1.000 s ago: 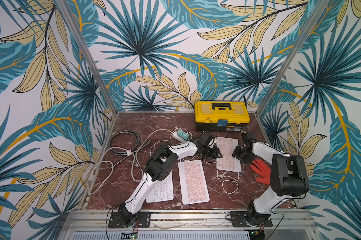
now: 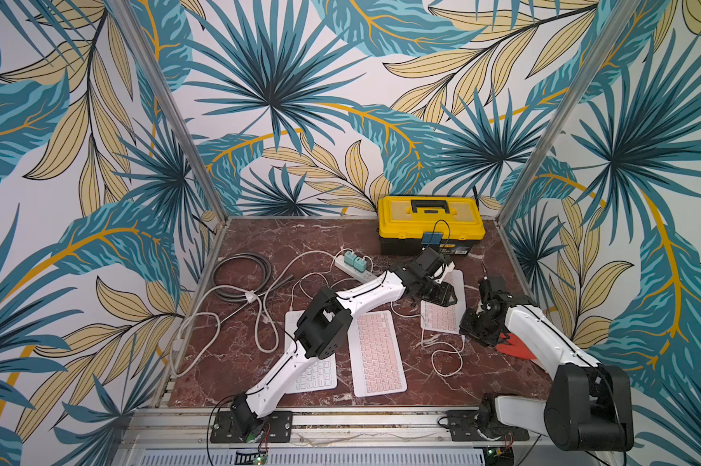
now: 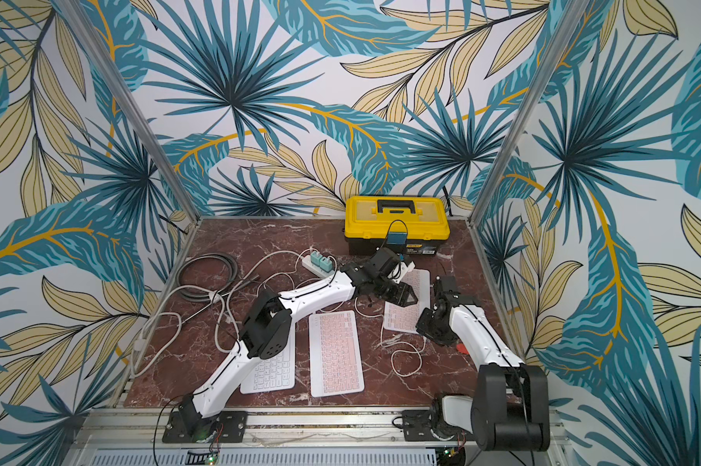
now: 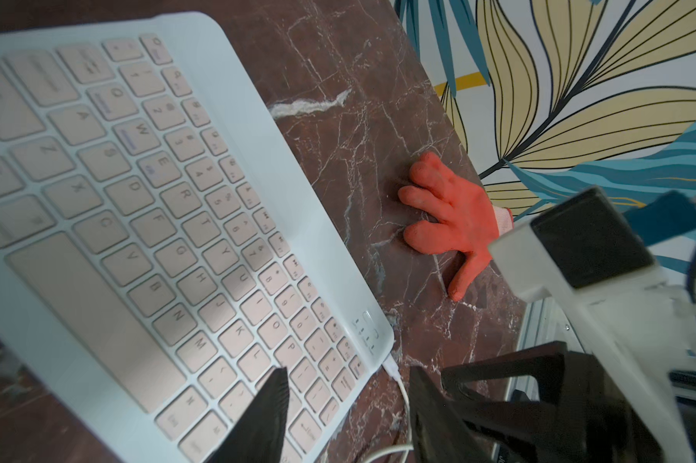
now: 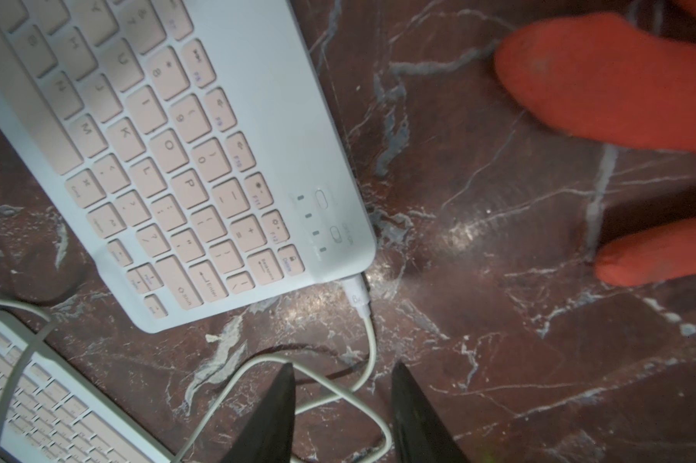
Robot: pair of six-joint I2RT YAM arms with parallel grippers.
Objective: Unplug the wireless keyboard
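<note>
A small white keyboard (image 2: 442, 314) with pink keys lies at the right of the table. Its white cable plug (image 5: 354, 291) sits in the corner edge, with the cable looping below it. My left gripper hangs over that keyboard, fingers apart and empty, the plug visible beyond them. My right gripper is over the table just beyond the plug end, open, with the cable seen below between its fingertips.
A red glove (image 4: 456, 223) lies right of the keyboard. Two other keyboards (image 3: 336, 353) lie front centre. A yellow toolbox (image 2: 432, 213) stands at the back, a power strip and cable coils at the back left.
My left arm has reached rightward over the keyboard. My right gripper has moved toward the front, near the keyboard's plug end, as its arm swung outward.
</note>
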